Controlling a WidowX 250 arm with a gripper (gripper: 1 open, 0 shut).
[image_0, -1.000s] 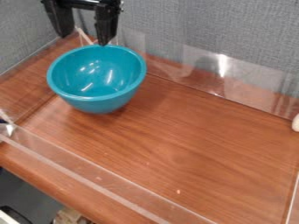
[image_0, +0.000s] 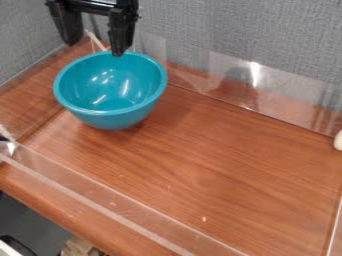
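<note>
A teal plastic bowl (image_0: 110, 106) sits at the left of the wooden surface, empty as far as its inside shows. Above its back rim is my black gripper (image_0: 94, 35), at the top left of the view, its two fingers spread apart and pointing down, with nothing seen between them.
Clear plastic edging runs along the back and front of the wooden surface. Grey textured walls stand behind. A small white object (image_0: 337, 139) is at the far right edge. The middle and right of the surface are clear.
My gripper has shifted very slightly over the last second; the bowl stays where it was.
</note>
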